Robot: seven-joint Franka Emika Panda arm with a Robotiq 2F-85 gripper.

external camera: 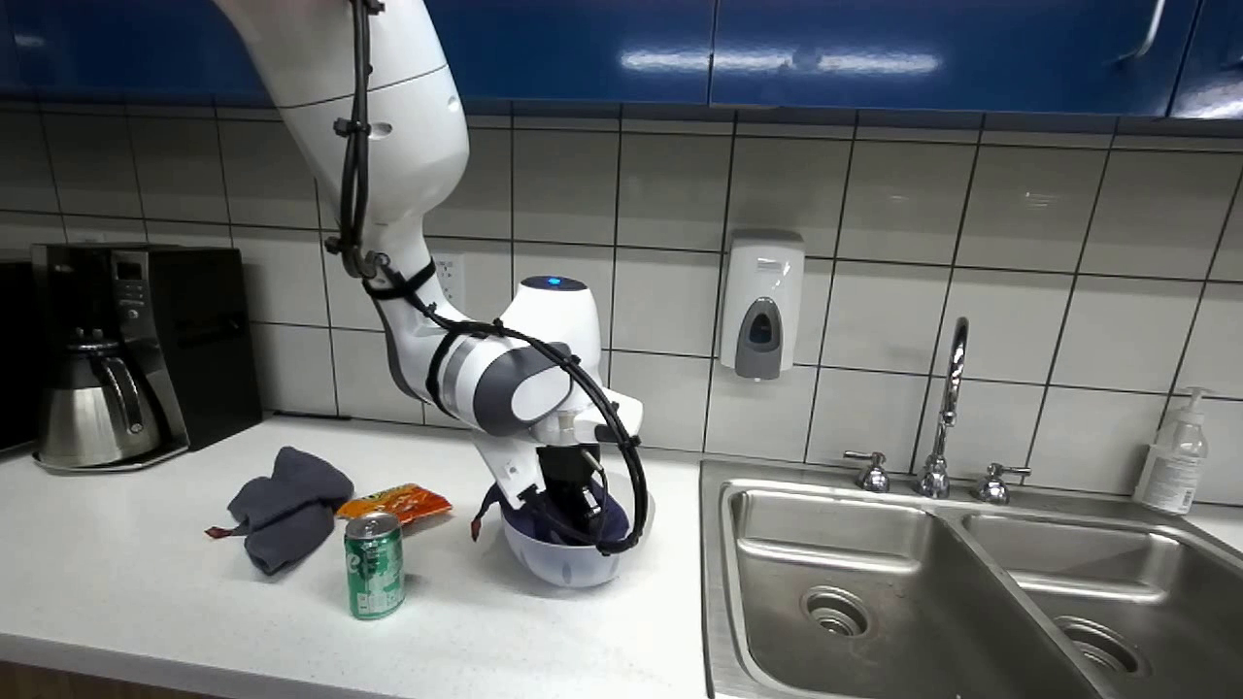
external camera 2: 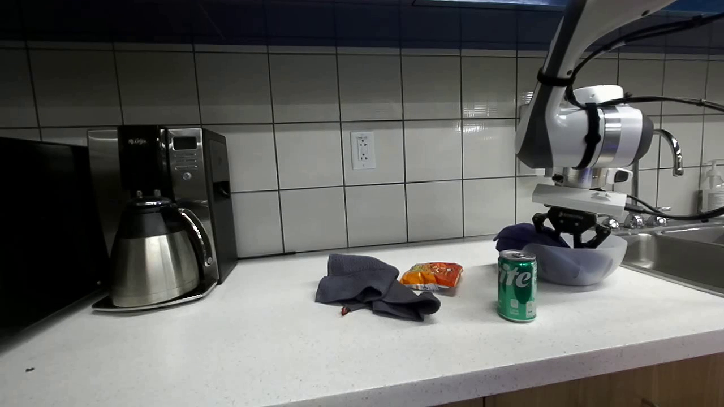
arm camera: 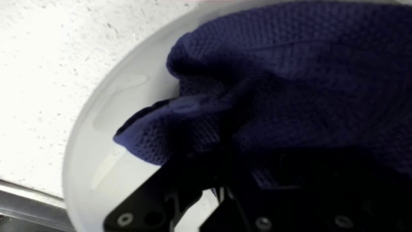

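A dark blue-purple cloth (arm camera: 309, 77) lies bunched in a pale bowl (external camera 2: 580, 268), with one end draped over the rim toward the coffee maker's side. My gripper (external camera 2: 573, 242) points down into the bowl, its fingertips at or among the cloth's folds. In the wrist view the black fingers blend into the dark fabric, so their gap and any grip on the cloth are unclear. On the counter lie a second, grey cloth (external camera 2: 370, 285) and an orange snack bag (external camera 2: 434, 275). A green soda can (external camera 2: 517, 288) stands upright in front of the bowl.
Right of the bowl is a steel double sink (external camera: 851, 548) with a faucet (external camera: 950, 402). A coffee maker (external camera: 175, 338) stands far left. The soap dispenser (external camera: 763, 303) hangs on the wall. Open counter lies at the front left.
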